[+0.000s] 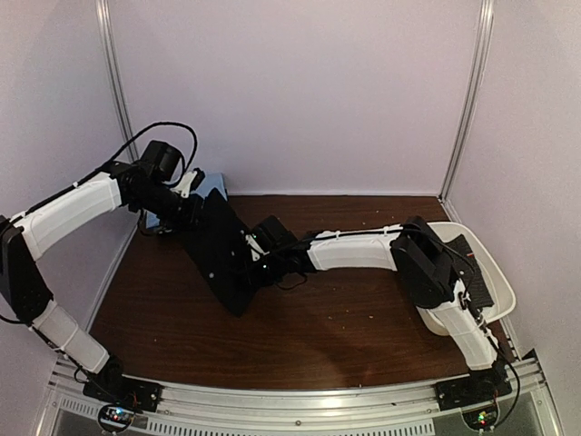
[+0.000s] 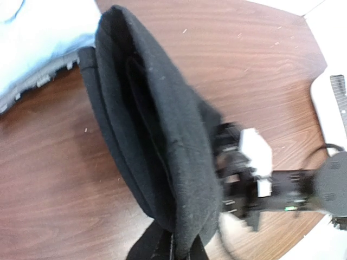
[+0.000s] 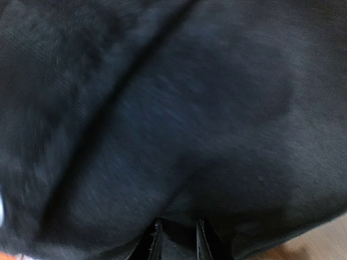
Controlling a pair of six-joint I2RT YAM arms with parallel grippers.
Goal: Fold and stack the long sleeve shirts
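The folded black shirt (image 1: 218,263) hangs aslant above the table, toward the left of the top view. My left gripper (image 1: 194,211) is shut on one end of it; the left wrist view has the bunched cloth (image 2: 162,141) rising from between its fingers. Against the shirt's other side is my right gripper (image 1: 252,254), its fingers (image 3: 156,238) apart, dark cloth filling the view before them. Whether cloth lies in that gap is hard to make out. A folded blue shirt (image 1: 214,183) lies at the back left, partly behind the left arm.
A white bin (image 1: 504,289) holding a dark garment (image 1: 472,263) stands at the right, partly covered by the right arm. Bare table (image 1: 345,336) extends across the front and the back middle.
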